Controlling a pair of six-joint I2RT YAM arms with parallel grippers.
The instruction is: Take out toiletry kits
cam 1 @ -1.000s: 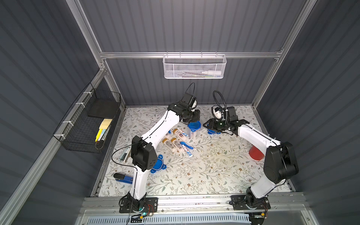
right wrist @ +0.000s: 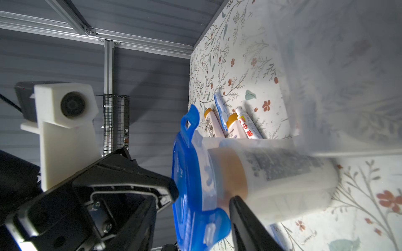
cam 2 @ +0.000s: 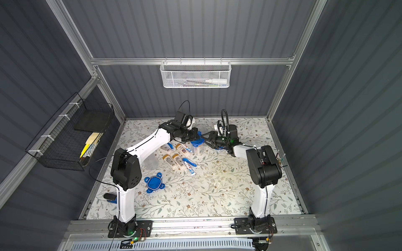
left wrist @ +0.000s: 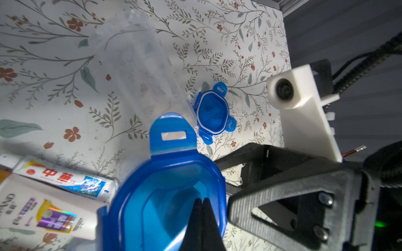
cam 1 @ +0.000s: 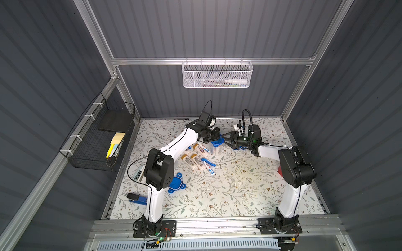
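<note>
A clear toiletry container with blue lid stands in the middle of the table, bottles showing through its side. My left gripper is shut over that lid, nothing visible between its fingertips. My right gripper is open, its fingers either side of the lid's edge. Left of the container lie toothpaste tubes, a blue toothbrush and several bottles.
An empty clear container lies behind, near a loose blue lid. Another lid is at front left. The front right of the table is clear.
My right gripper has moved left and down to the blue-lidded container, its arm straightening. My left gripper has shifted slightly left.
</note>
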